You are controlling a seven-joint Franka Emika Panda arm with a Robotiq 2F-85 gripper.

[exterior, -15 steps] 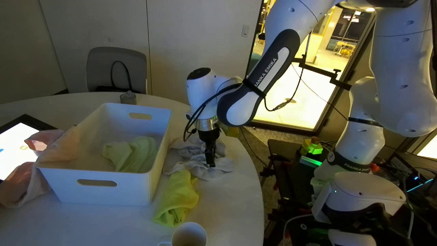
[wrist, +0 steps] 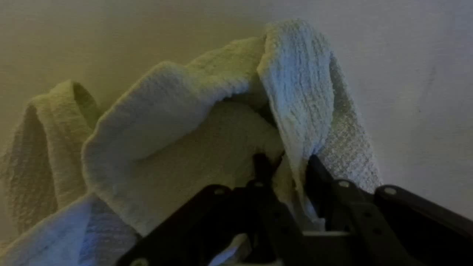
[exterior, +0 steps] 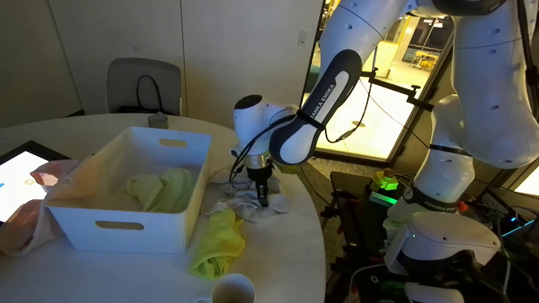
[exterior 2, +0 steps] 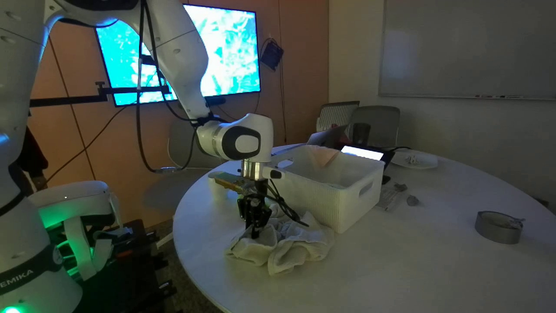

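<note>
A crumpled grey-white cloth [exterior: 275, 204] lies on the table to the right of the white bin [exterior: 141, 237]. My gripper [exterior: 263, 203] points straight down into it. In the wrist view the fingertips of my gripper stand apart, with a raised fold of the cloth [wrist: 298, 106] running between them. The left finger [wrist: 262, 167] reaches into a hollow of the fabric; the right finger [wrist: 315, 170] touches the fold's other side. From the second exterior view, my gripper [exterior 2: 254, 232] is down among the folds near the cloth's left side.
A yellow-green cloth [exterior: 218, 247] lies beside the bin, a paler green cloth [exterior: 169, 189] inside it. Pink fabric [exterior: 76, 184] hangs over its left wall. A mug [exterior: 233, 290] stands at the near edge, a tape roll [exterior 2: 498, 228] farther off.
My gripper has come down and shifted slightly right in the first exterior view, lower into the grey-white cloth. The cloth's right edge has moved a little; the bin and other cloths are unchanged.
</note>
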